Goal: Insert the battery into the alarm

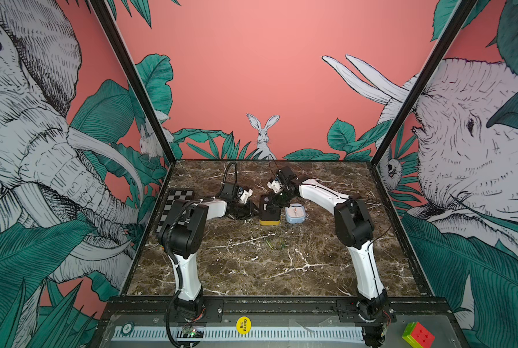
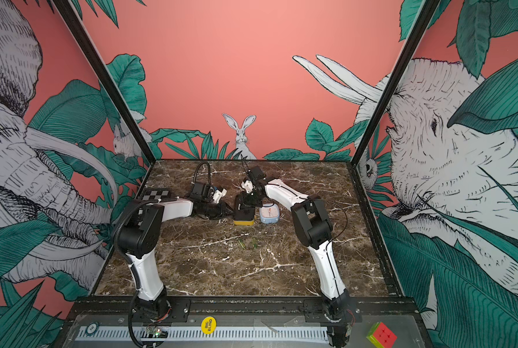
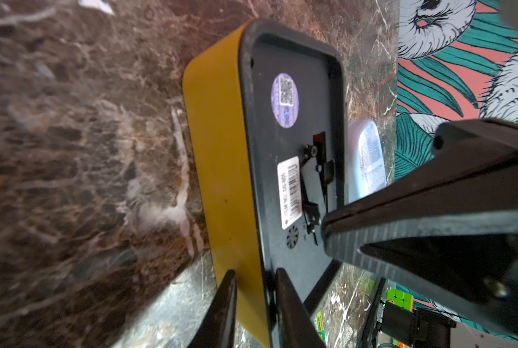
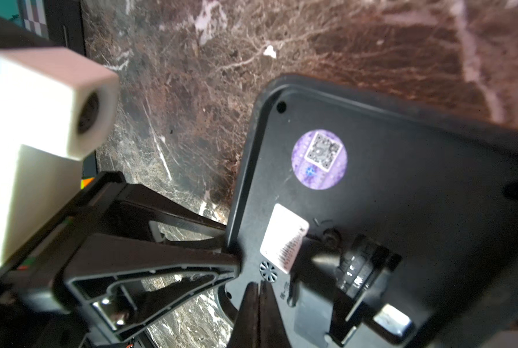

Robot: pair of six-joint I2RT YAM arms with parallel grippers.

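The alarm [image 3: 218, 174], a black-backed yellow box, lies at the table's centre. Its battery compartment is uncovered; a dark cylindrical battery [image 4: 357, 269] with printed lettering sits at it, how fully seated I cannot tell. My left gripper is at the alarm's rim in the left wrist view, fingers apart at the edge; whether anything is gripped is unclear. My right gripper is over the back near the compartment, shut with nothing visible between its fingertips.
A light blue-and-white case [image 1: 295, 214] sits just right of the alarm. A checkered board [image 1: 169, 203] lies at the left edge. The front of the table [image 1: 282, 269] is largely clear; both arms crowd the middle.
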